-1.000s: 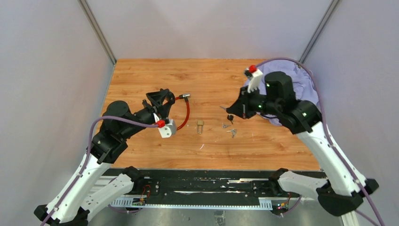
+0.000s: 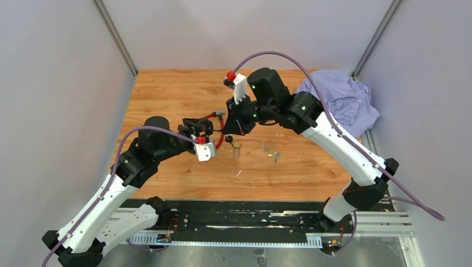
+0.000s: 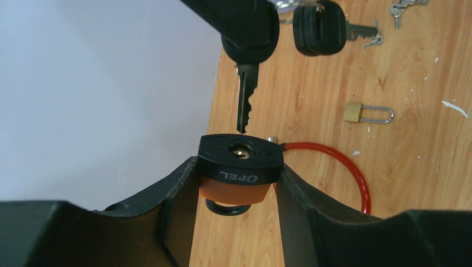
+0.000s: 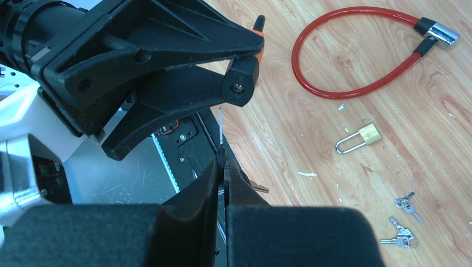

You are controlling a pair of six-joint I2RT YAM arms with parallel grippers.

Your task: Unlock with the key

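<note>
A black-and-orange lock (image 3: 240,158) marked OPEL sits between the fingers of my left gripper, its round keyhole facing the key. In the right wrist view the lock (image 4: 239,86) shows its keyhole end beyond the left fingers. My right gripper is shut on a black-headed key (image 3: 246,92). The key's blade points at the keyhole, its tip a short gap away in the left wrist view. From the key's ring dangles a second black-headed key (image 3: 320,28).
Below on the wooden table lie a red cable lock (image 4: 300,50), a brass padlock (image 4: 369,133) and small silver keys (image 4: 402,239). A lilac cloth (image 2: 342,100) fills the back right corner. The front of the table is mostly clear.
My right gripper has travelled left with the key, from well apart to right beside the lock. The left gripper has shifted only slightly, with the lock turned toward the key.
</note>
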